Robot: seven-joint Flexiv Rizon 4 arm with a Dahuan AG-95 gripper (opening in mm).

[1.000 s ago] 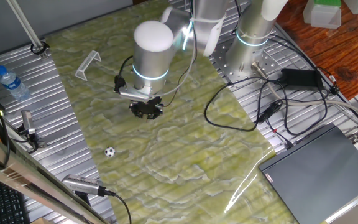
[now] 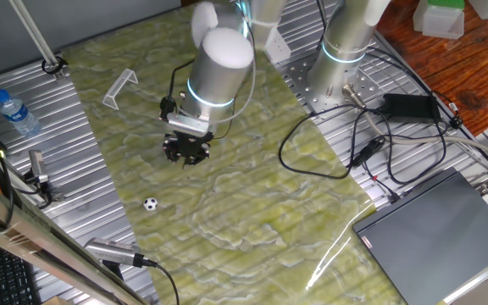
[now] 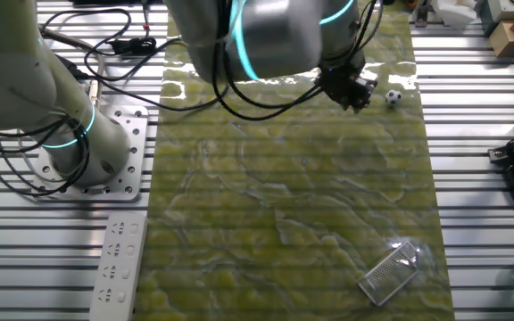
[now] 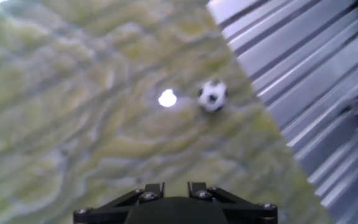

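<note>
A small black-and-white football (image 2: 150, 204) rests on the green marbled mat, close to its edge by the metal slats. In the wrist view the ball (image 4: 212, 96) shows right of centre, ahead of the fingers and clear of them. My gripper (image 2: 188, 159) hangs over the mat, apart from the ball. Between the fingertips of the gripper there is an empty gap, so it stands open. From the second exterior view, the gripper (image 3: 360, 96) appears just to the left of the ball (image 3: 393, 97).
A clear bracket-like piece (image 2: 120, 89) sits on the mat, identifiable as a perforated item (image 3: 389, 274) in the other exterior view. Off the mat are a water bottle (image 2: 17, 113), a camera (image 2: 115, 252), black cables (image 2: 322, 175) and a laptop (image 2: 435, 241). Much of the mat is bare.
The arm has swung and tilted, carrying the gripper slightly left in exterior view 1. The ball shows only a tiny shift in place. Nothing has been taken hold of.
</note>
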